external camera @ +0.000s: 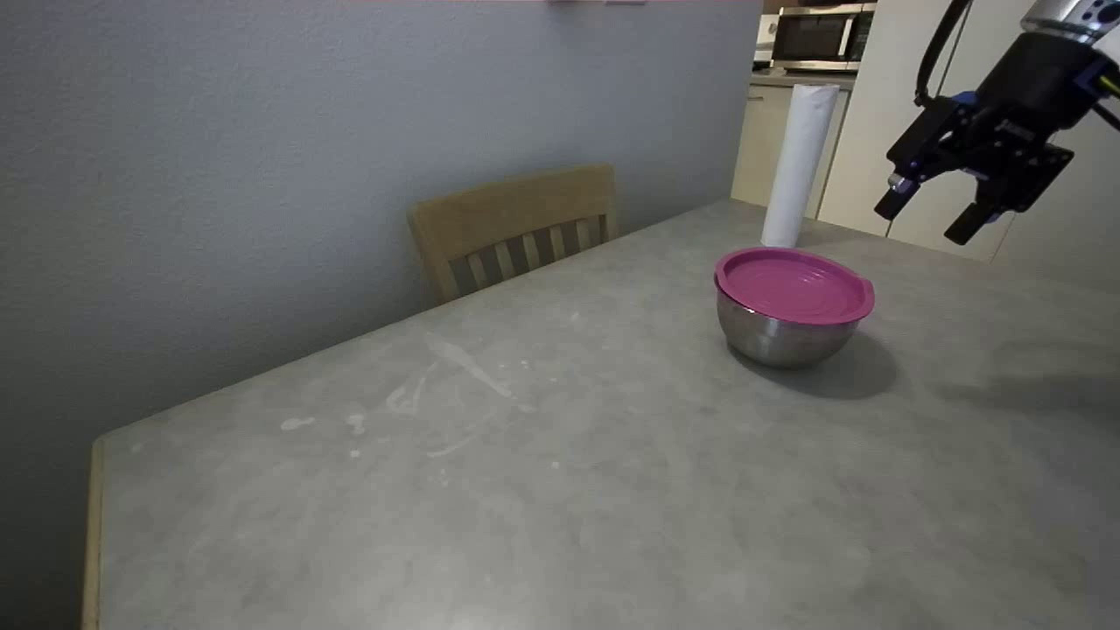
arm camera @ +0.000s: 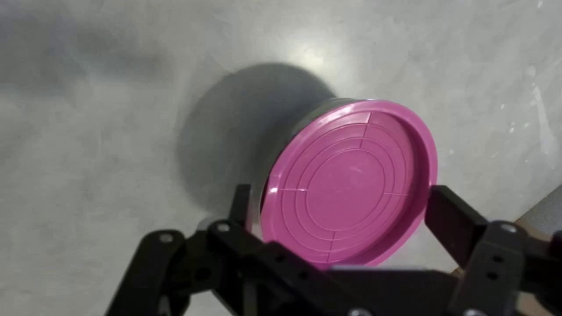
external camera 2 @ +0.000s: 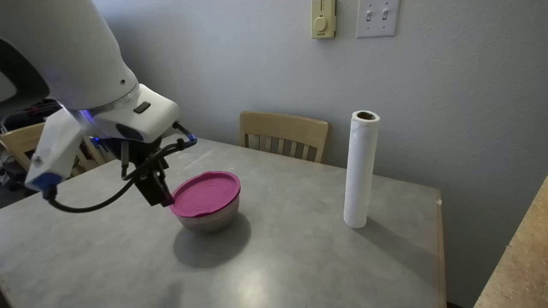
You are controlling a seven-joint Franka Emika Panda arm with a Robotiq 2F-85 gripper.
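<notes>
A steel bowl (external camera: 782, 341) stands upright on the grey table, and a pink lid (external camera: 794, 285) rests over its top. From exterior view 2 the lid (external camera 2: 206, 194) and the bowl (external camera 2: 213, 223) appear left of the middle. My gripper (external camera: 924, 224) is open, up in the air to the right of the bowl in exterior view 1, clear of the lid. In the wrist view the lid (arm camera: 345, 181) shows beyond the two widely parted fingers of the gripper, with nothing held. The bowl's inside is hidden under the lid.
An upright white paper roll (external camera 2: 361, 172) stands near the table's end. A wooden chair (external camera: 520, 226) is at the far side, against the grey wall. Much of the table (external camera: 472, 504) is bare.
</notes>
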